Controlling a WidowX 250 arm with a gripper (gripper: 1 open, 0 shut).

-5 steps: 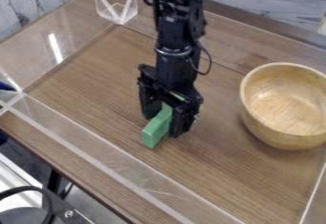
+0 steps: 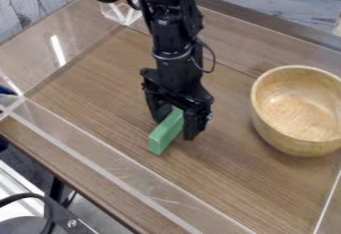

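Note:
My black gripper reaches down from the top centre of the camera view and stands over a small green block on the wooden table. The fingers are at the block's upper end, around or just above it; I cannot tell whether they touch it. The gripper is open as far as it shows, though its dark fingertips partly hide the block's far end.
A large wooden bowl stands to the right. A clear object sits at the top left, and dark equipment with a cable is at the bottom left. The table left and front is otherwise clear.
The arm has shifted and changed its pose slightly over the block, its upper part further left than a second ago. The block lies about where it was.

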